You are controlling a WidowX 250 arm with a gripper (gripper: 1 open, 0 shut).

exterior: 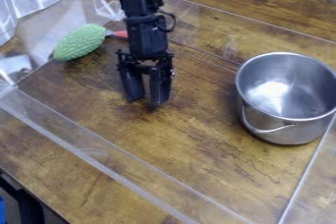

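My black gripper [144, 86] hangs low over the wooden table [157, 159], left of centre, its fingers pointing down. Whether it is open or shut, or has anything between its fingers, I cannot tell. A green, bumpy object like a toy corn cob [79, 43] lies behind it to the left. A thin red item [120, 34] lies beside that, partly hidden by the arm. A steel pot [285, 98] with a wire handle stands to the right.
Clear plastic edging runs along the left and right of the work area. The table's front and back middle-right are bare. A white translucent sheet is at the back left.
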